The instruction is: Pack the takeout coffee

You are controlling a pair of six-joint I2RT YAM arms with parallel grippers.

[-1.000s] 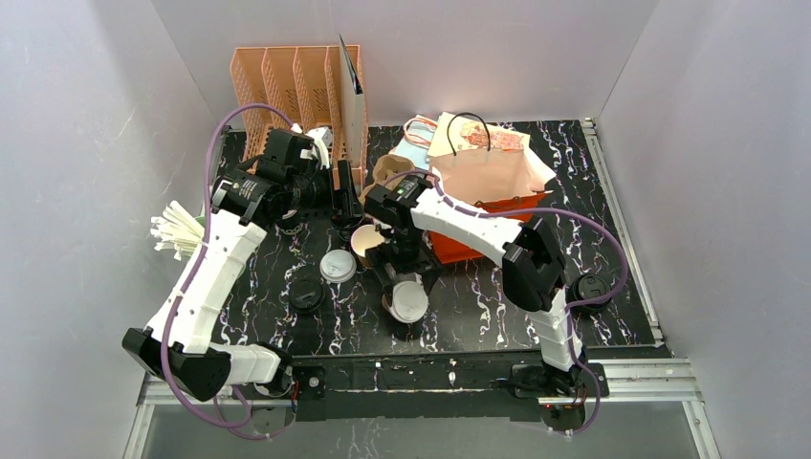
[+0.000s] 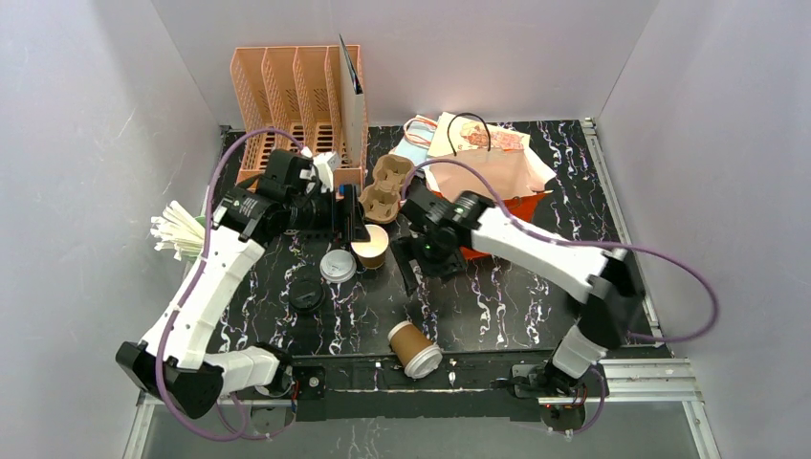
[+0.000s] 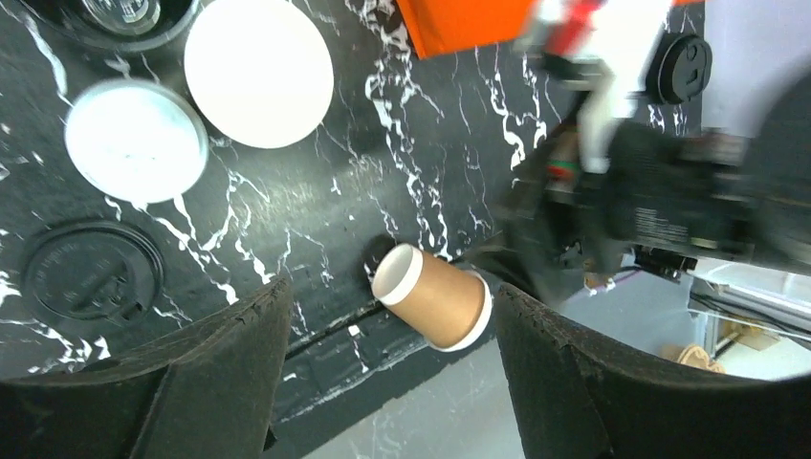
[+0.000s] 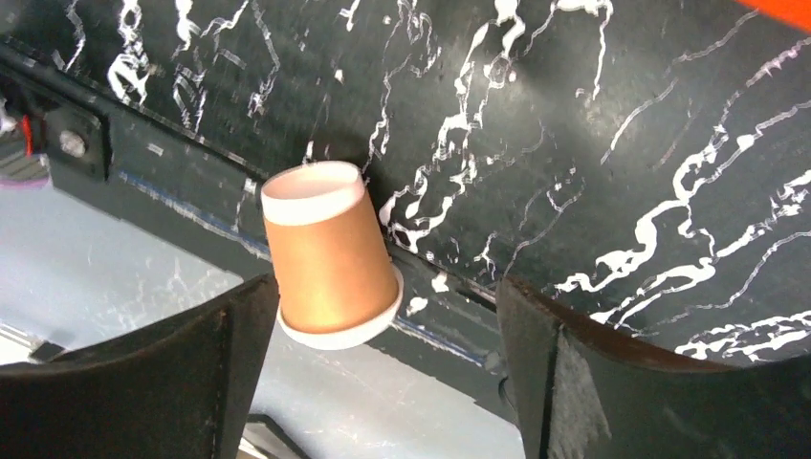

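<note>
A brown coffee cup [image 2: 409, 346] with white lid lies on its side at the table's front edge, also in the left wrist view [image 3: 435, 301] and the right wrist view [image 4: 330, 258]. A second cup [image 2: 370, 251] stands upright beside a white lid [image 2: 339, 266] and a black lid [image 2: 306, 295]. Behind them are a cardboard carrier [image 2: 387, 186] and an orange paper bag [image 2: 516, 206]. My left gripper [image 2: 349, 215] hangs over the upright cup, open, with nothing visible between its fingers. My right gripper [image 2: 416, 268] stands open, above and behind the lying cup, holding nothing.
A peach divider rack [image 2: 263, 76] stands at the back left, and white straws [image 2: 177, 229] are at the left edge. The right arm is close in front of the bag. The front-middle table is fairly clear.
The brown cup has left my right gripper and rolled toward the front edge. My right arm has swung right and forward, blurred. The left arm has shifted slightly right and down in view.
</note>
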